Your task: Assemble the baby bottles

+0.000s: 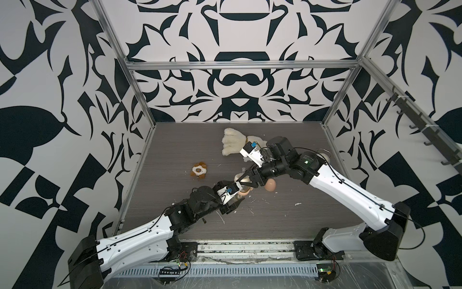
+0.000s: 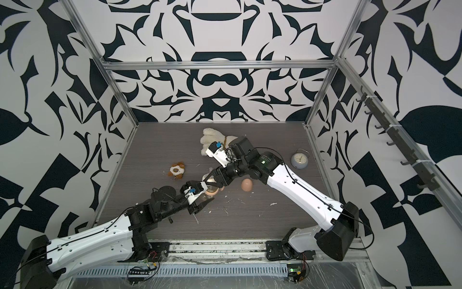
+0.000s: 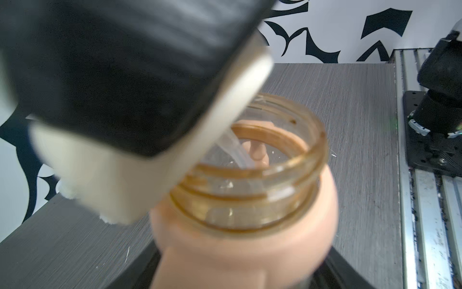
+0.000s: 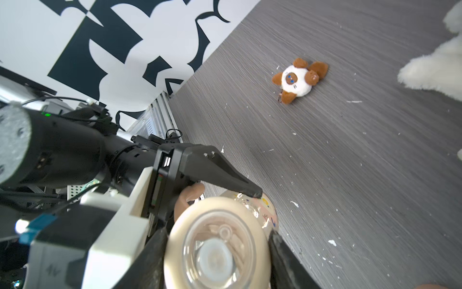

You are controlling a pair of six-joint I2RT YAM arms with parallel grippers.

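My left gripper (image 1: 236, 195) is shut on a clear bottle body (image 3: 250, 207) with a peach holder (image 3: 298, 240); its threaded mouth is open and a clear tube (image 3: 233, 147) shows inside. My right gripper (image 1: 247, 178) is shut on a cream ring cap (image 4: 216, 207) with a clear middle, just above the bottle. In the left wrist view the cap and right fingers loom blurred over the left of the mouth, not seated on it.
A brown-and-white toy (image 1: 199, 170) lies left, white plush (image 1: 233, 141) at the back, a clock (image 2: 299, 160) at right and an egg-shaped peach object (image 2: 246, 185) right of the grippers. The front table is clear.
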